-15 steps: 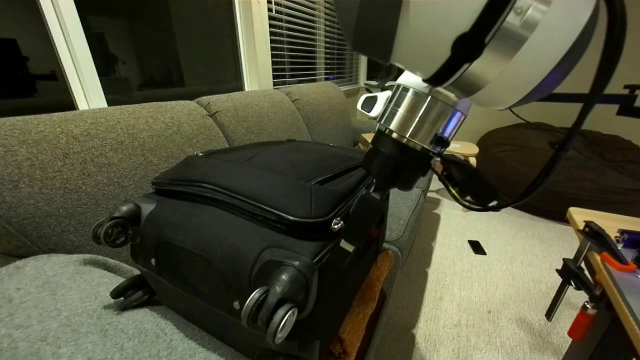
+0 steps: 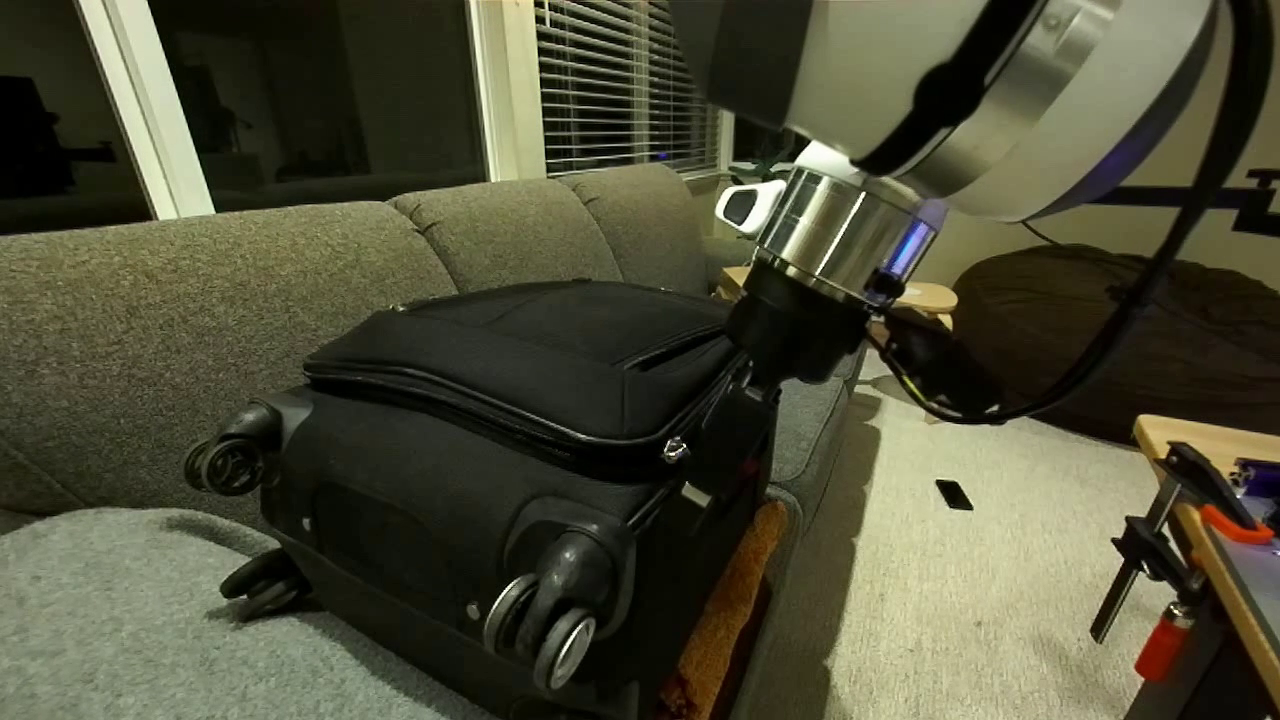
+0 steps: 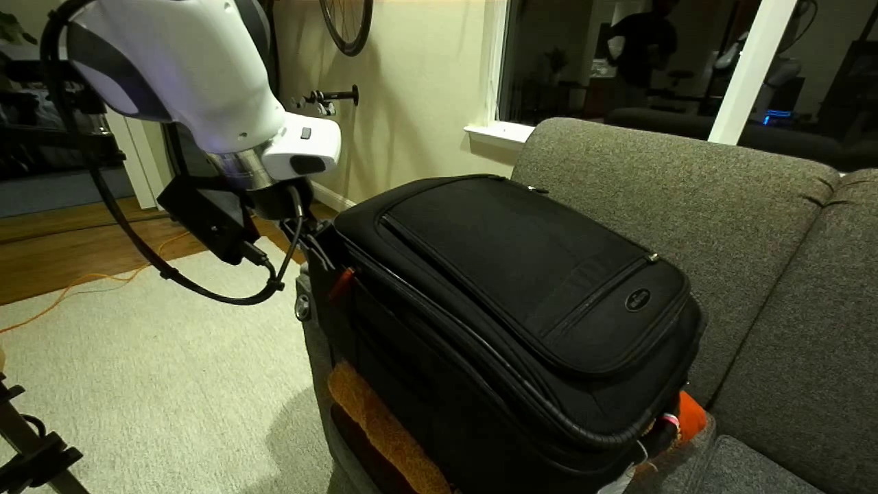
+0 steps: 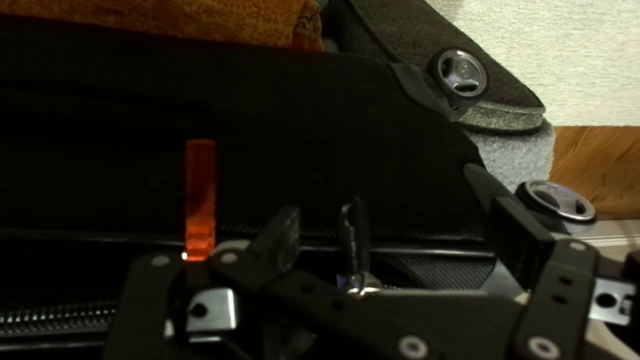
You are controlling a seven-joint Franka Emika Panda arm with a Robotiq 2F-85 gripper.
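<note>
A black soft suitcase (image 2: 516,360) lies on the couch with its wheels facing the first exterior camera. My gripper is at the suitcase's side, close to the zipper edge, with its fingers (image 4: 283,237) spread apart. In the wrist view, a dark zipper pull (image 4: 355,240) with a shiny metal end appears in the gap between them; whether either finger touches it, I cannot tell. A red tag (image 4: 199,198) lies outside the left finger. Zipper teeth (image 4: 60,315) run along the lower left. From the second exterior view, the fingertips are largely hidden against the black fabric.
Behind the suitcase rises the grey couch back (image 2: 180,336). Orange patterned cloth (image 4: 228,21) lies along the suitcase's lower side. A table (image 2: 1248,600) with a clamp stands at the right, and a dark phone-like object (image 2: 954,494) lies on the otherwise open carpet.
The arm has shifted very slightly to the right in the first exterior view. The suitcase looks unmoved.
</note>
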